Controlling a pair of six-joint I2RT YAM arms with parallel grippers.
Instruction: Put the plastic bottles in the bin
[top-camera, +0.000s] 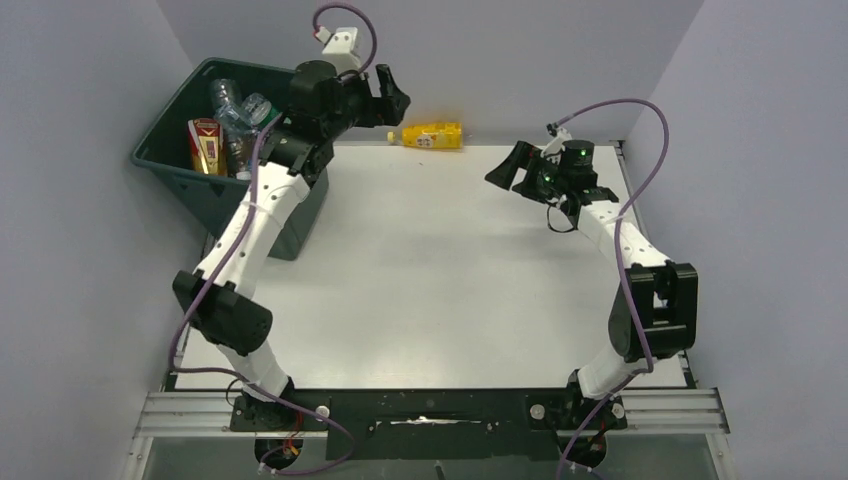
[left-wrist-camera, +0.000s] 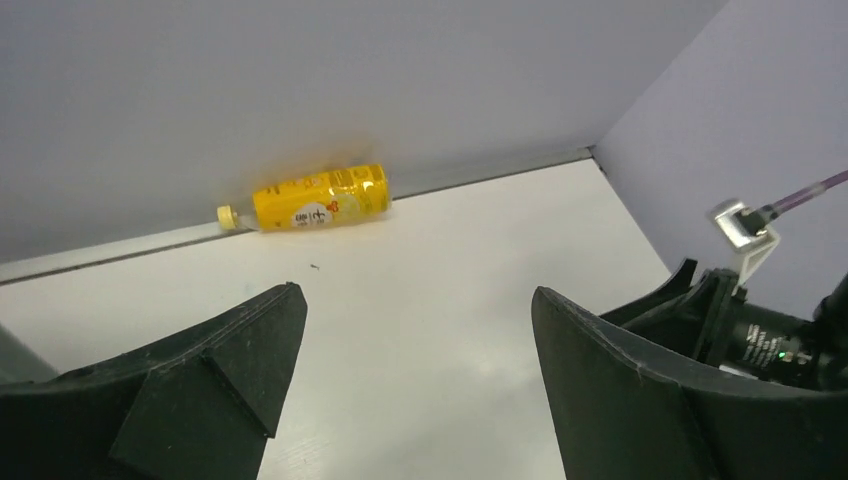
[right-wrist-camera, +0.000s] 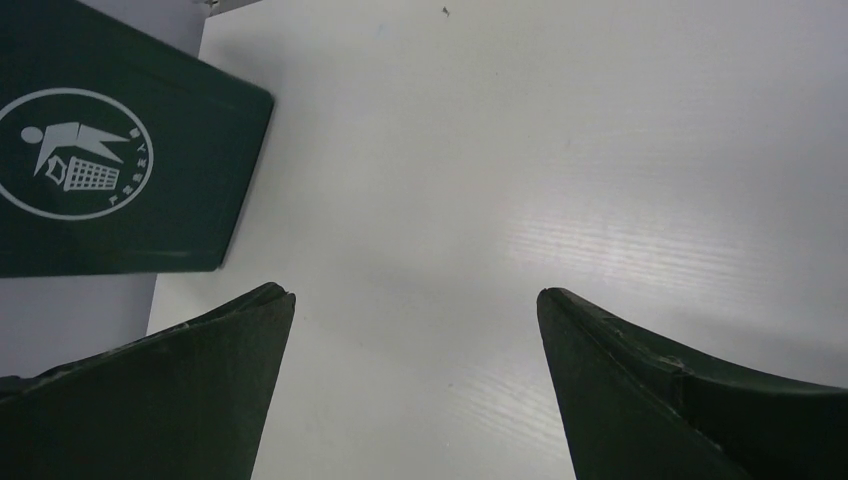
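A yellow plastic bottle (top-camera: 432, 136) lies on its side along the back wall, also in the left wrist view (left-wrist-camera: 318, 198). My left gripper (top-camera: 385, 95) is raised by the bin's right rim, left of and above that bottle, open with nothing between its fingers. The green bin (top-camera: 170, 175) at the back left holds clear bottles (top-camera: 230, 120) and a red-gold can (top-camera: 206, 146); its side shows in the right wrist view (right-wrist-camera: 200, 180). My right gripper (top-camera: 522, 168) stands open over the table's right part, its fingers (right-wrist-camera: 180, 390) empty.
The middle and front of the white table (top-camera: 420, 300) are clear. Walls (top-camera: 750, 200) border it at back, left and right.
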